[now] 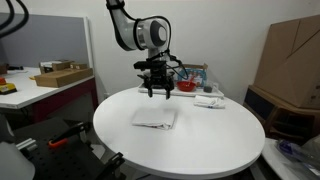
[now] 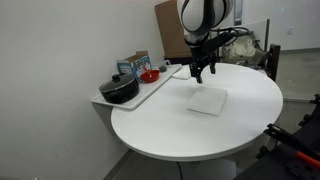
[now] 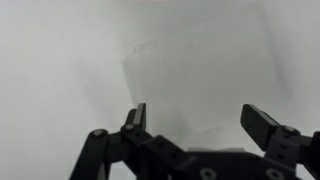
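Note:
A white folded cloth (image 1: 154, 118) lies flat on the round white table (image 1: 210, 138). My gripper (image 1: 160, 94) hangs above the cloth's far side in exterior view 1, pointing down. In exterior view 2 the gripper (image 2: 205, 77) stands over the tabletop close to the edge of the cloth (image 2: 207, 100). From the wrist, the cloth (image 3: 205, 75) fills much of the view ahead of the gripper. The two fingers are wide apart, with nothing between them.
A black lidded pot (image 2: 121, 89), a red bowl (image 2: 150, 76) and a box (image 2: 132, 66) stand on a white tray along the table's far side. Another white cloth (image 1: 210, 101) lies near the back. The front and right of the table are clear.

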